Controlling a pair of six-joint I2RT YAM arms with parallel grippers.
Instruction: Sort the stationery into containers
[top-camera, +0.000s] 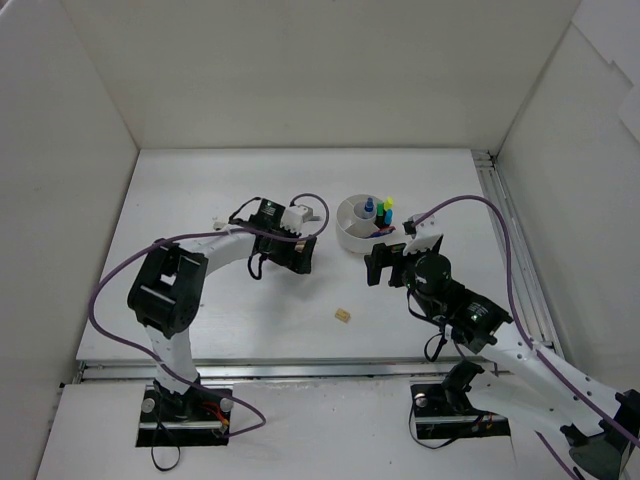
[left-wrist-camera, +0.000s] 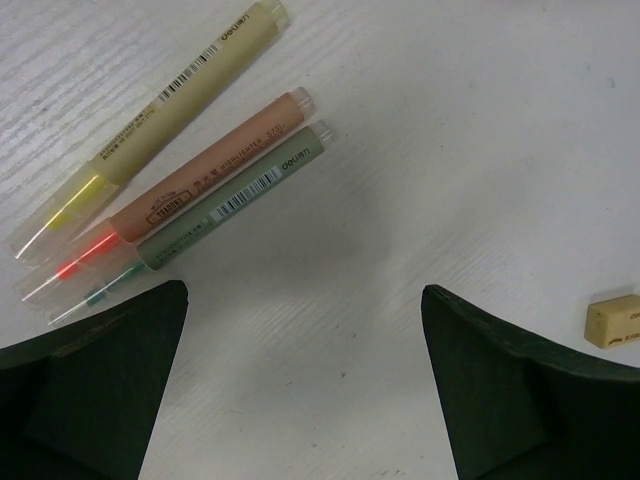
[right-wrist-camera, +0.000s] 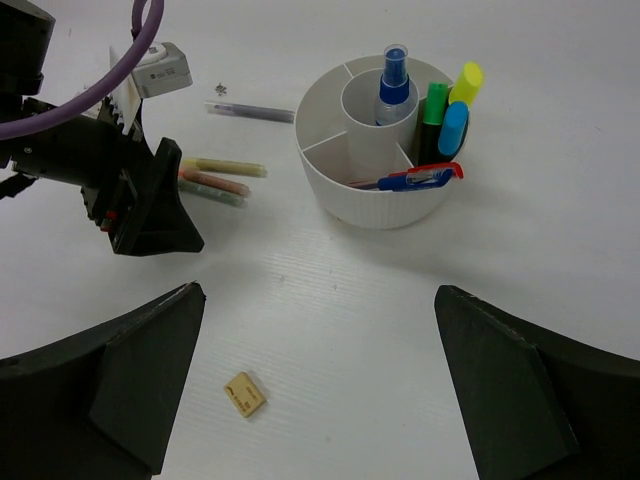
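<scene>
Three capped pens lie side by side below my open left gripper: a yellow highlighter (left-wrist-camera: 190, 90), an orange one (left-wrist-camera: 208, 162) and a green one (left-wrist-camera: 235, 197). In the right wrist view a clear-barrelled pen (right-wrist-camera: 250, 111) lies behind them. A round white divided organizer (right-wrist-camera: 350, 205) holds a blue bottle (right-wrist-camera: 394, 85) and several pens. A small tan block (right-wrist-camera: 245, 393) lies on the front of the table. My right gripper is open with nothing between its fingers, in front of and right of the organizer.
The white table (top-camera: 170, 300) is bordered by walls at the back and sides, with a metal rail along the front and right edges. The surface in front of the organizer is mostly clear.
</scene>
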